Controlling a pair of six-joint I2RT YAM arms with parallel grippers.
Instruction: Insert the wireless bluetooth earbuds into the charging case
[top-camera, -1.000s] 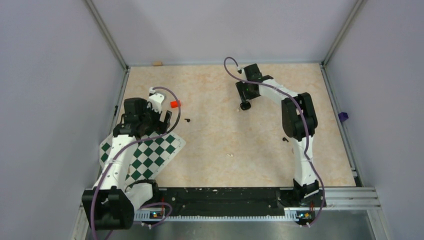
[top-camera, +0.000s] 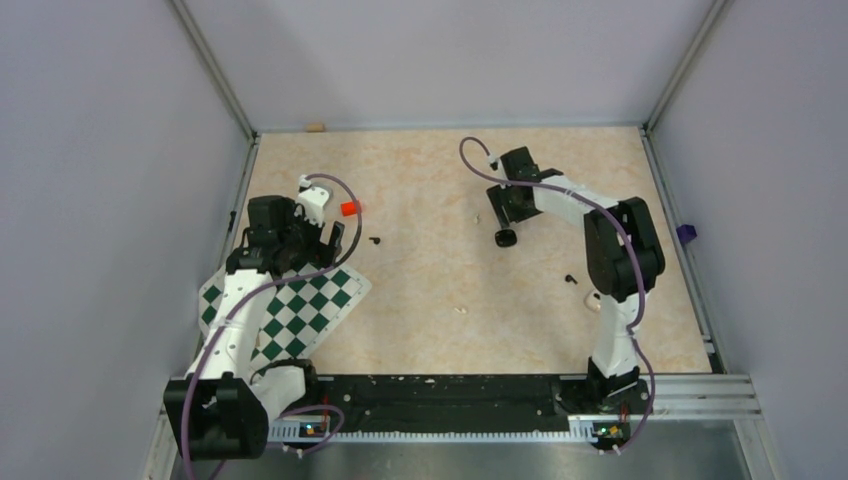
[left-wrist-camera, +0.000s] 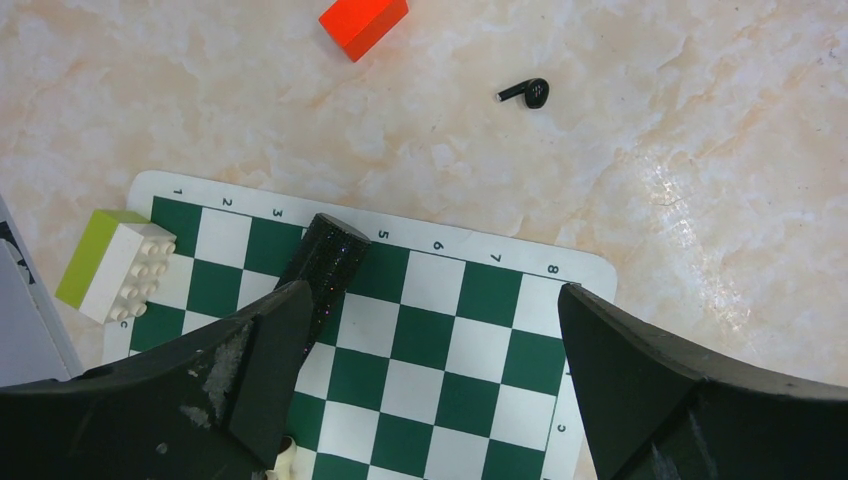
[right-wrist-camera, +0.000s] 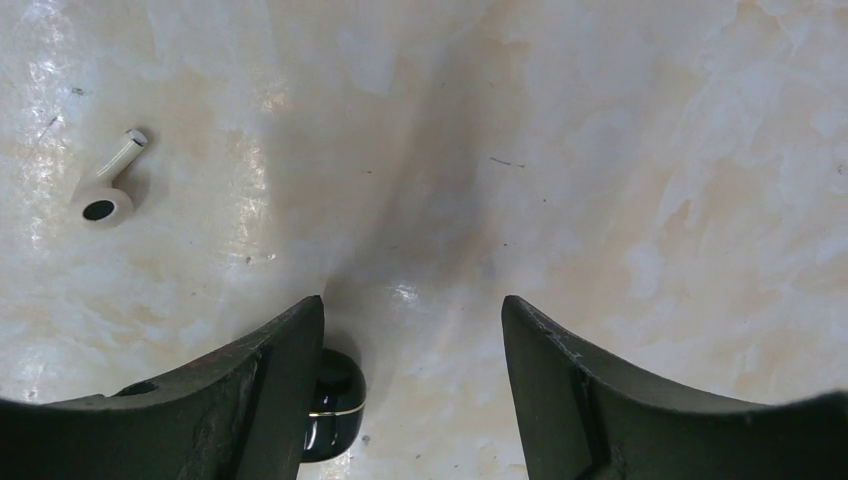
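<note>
My right gripper (top-camera: 505, 215) stands part open over the table, its fingertips apart with bare table between. A glossy black case (top-camera: 506, 238) (right-wrist-camera: 333, 405) is at its left finger in the right wrist view, partly hidden by it. A white earbud (right-wrist-camera: 100, 205) lies up-left of that finger. A black earbud (left-wrist-camera: 530, 92) (top-camera: 375, 240) lies near the middle-left, and small dark (top-camera: 569, 279) and white (top-camera: 461, 310) pieces lie nearer the front. My left gripper (top-camera: 325, 245) stands open above the checkered mat, nothing visibly held.
On the left are the checkered mat (left-wrist-camera: 450, 390), a black cylinder (left-wrist-camera: 325, 260), a green-and-white block (left-wrist-camera: 110, 260) and a red block (left-wrist-camera: 360, 25). A purple object (top-camera: 686, 233) is at the right wall. The table's middle is mostly clear.
The right gripper and the black case have moved together toward the front and slightly right, away from the white earbud beside them. The left arm is unchanged.
</note>
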